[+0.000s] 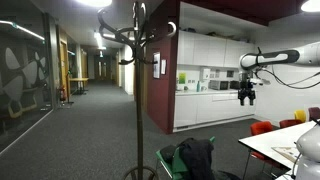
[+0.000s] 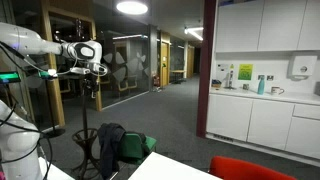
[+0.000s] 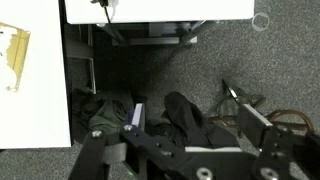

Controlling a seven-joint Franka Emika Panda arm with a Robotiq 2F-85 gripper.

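Observation:
My gripper (image 1: 246,97) hangs high in the air, its fingers pointing down, beyond the white table. In the wrist view the two dark fingers (image 3: 138,116) stand wide apart at the bottom edge, so the gripper is open, with nothing held between them. Well below lies a black jacket (image 3: 183,112), seen past the fingers. The same jacket (image 2: 112,140) is draped over a green chair (image 2: 133,146). Close beside it stands a dark coat stand (image 1: 139,100) with curved hooks at its top; no garment hangs on those hooks in the first exterior view.
The white table (image 2: 160,170) has a free edge near the jacket. Red chairs (image 1: 261,128) stand along another side. White kitchen cabinets (image 1: 205,107) line the wall, with mugs and small items on the counter. Grey carpet (image 2: 165,120) lies open toward the corridor.

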